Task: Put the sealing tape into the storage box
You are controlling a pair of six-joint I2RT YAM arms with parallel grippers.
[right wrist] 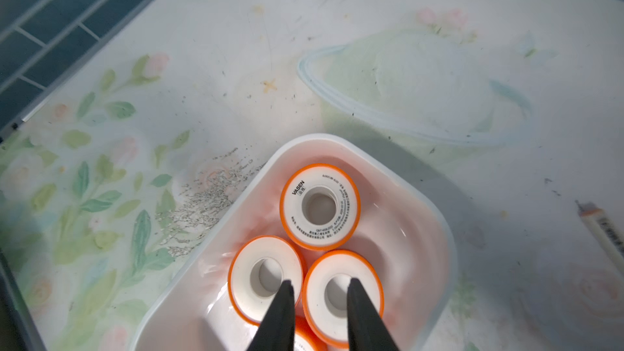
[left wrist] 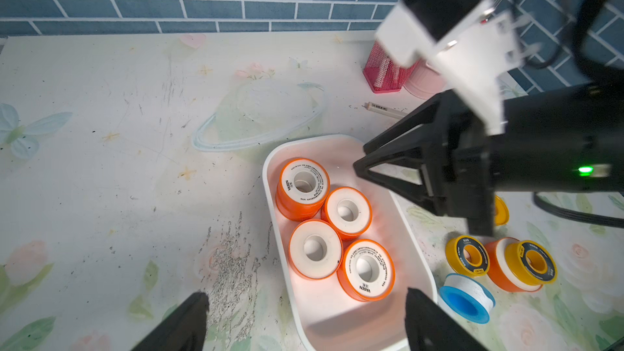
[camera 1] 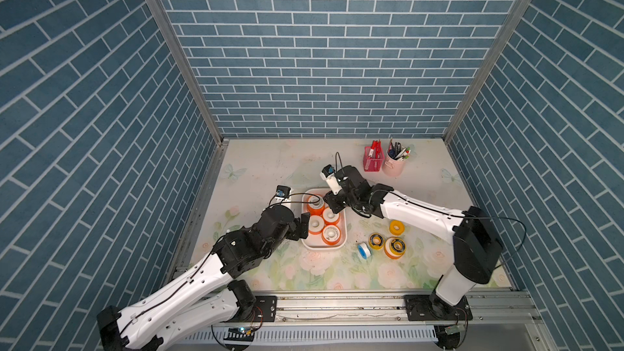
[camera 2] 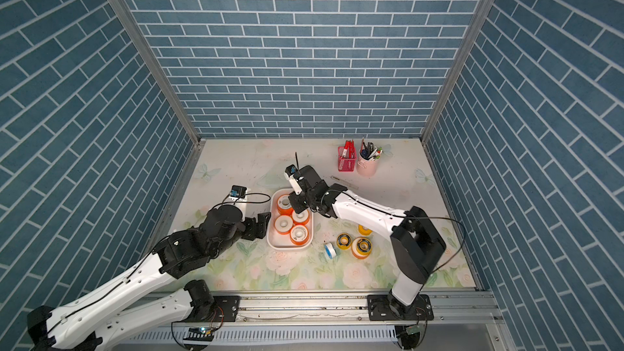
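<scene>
The white storage box stands mid-table and holds several orange-rimmed white rolls of sealing tape: one at the back, which looks like a stack, one at the right, one at the left and one at the front. Over the box's back right part is my right gripper, its fingers a little apart with nothing between them. My left gripper hangs open beside the box's left side, and holds nothing.
Right of the box lie a blue-and-white roll, yellow rolls and another orange-rimmed roll under a yellow one. At the back right stand a pink basket and a pen cup. The table's left side is clear.
</scene>
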